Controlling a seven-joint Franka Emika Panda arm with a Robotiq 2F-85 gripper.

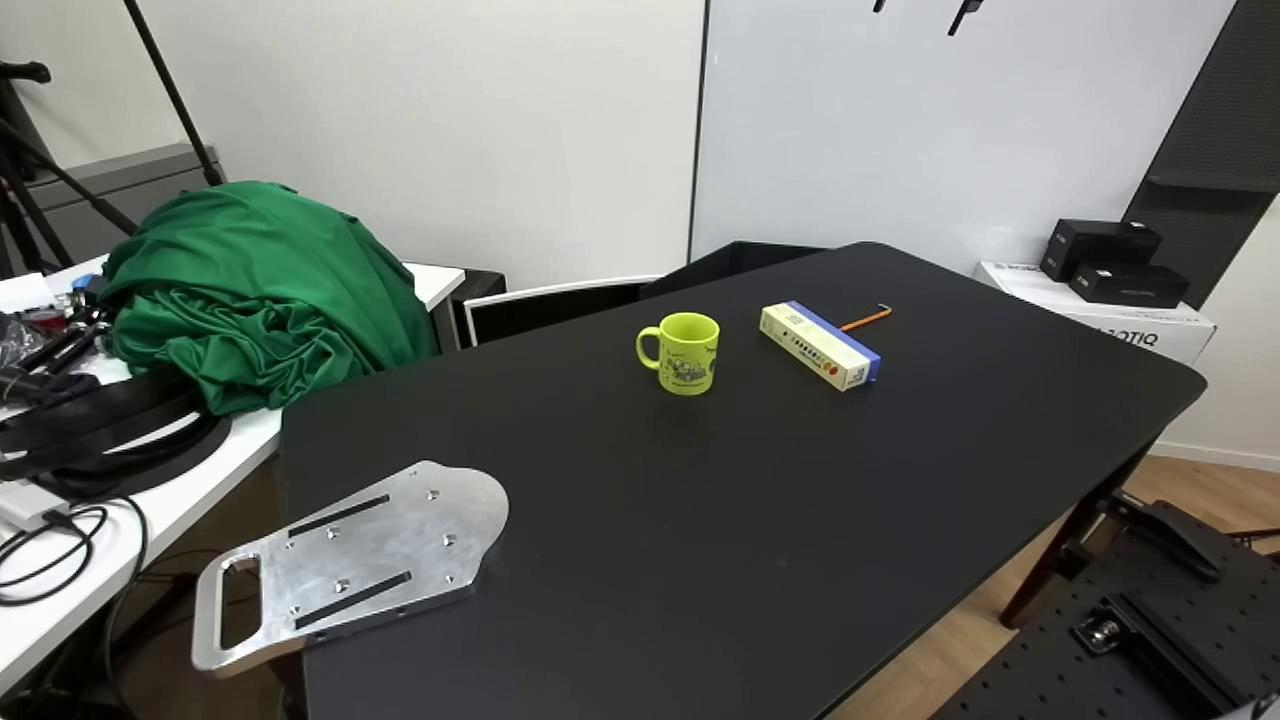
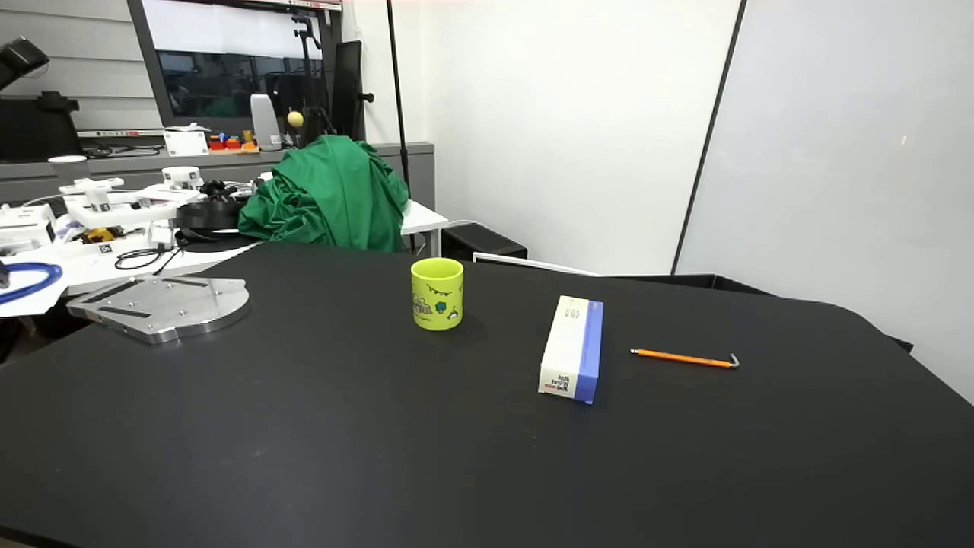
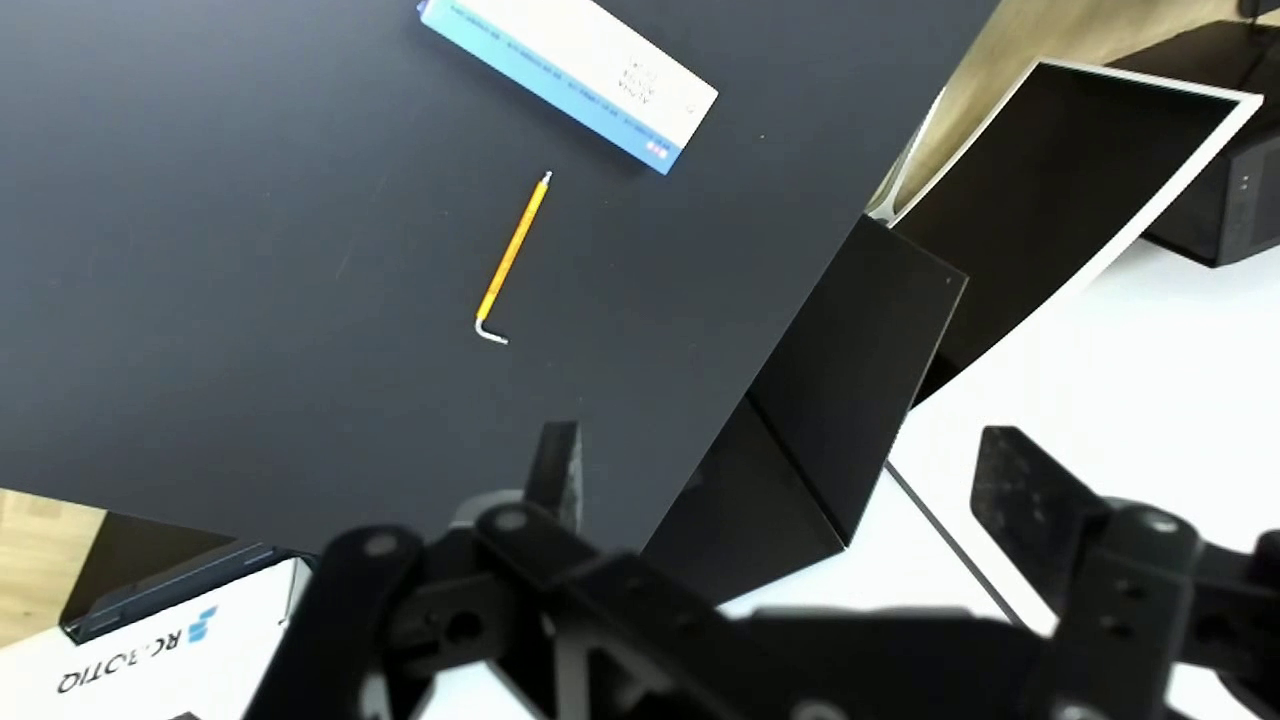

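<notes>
My gripper is open, its fingers wide apart and nothing between them. At the top edge of exterior view 1 only the fingertips (image 1: pixel 963 18) show, high above the table. An orange hex key (image 3: pixel 513 250) with a bent metal end lies on the black table, beside a long white-and-blue box (image 2: pixel 568 352). To the left of the box stands an upright yellow-green mug (image 1: pixel 687 354) with printed drawings. In the wrist view the key and part of the box lie beyond the fingers; the mug is out of sight.
A flat metal plate with a handle (image 1: pixel 378 546) rests at the table's left end. Green cloth (image 1: pixel 264 288) is heaped on a white side table. The black table (image 1: pixel 720 540) is bare in front of the mug and box. A white carton (image 1: pixel 1110 314) stands past the right end.
</notes>
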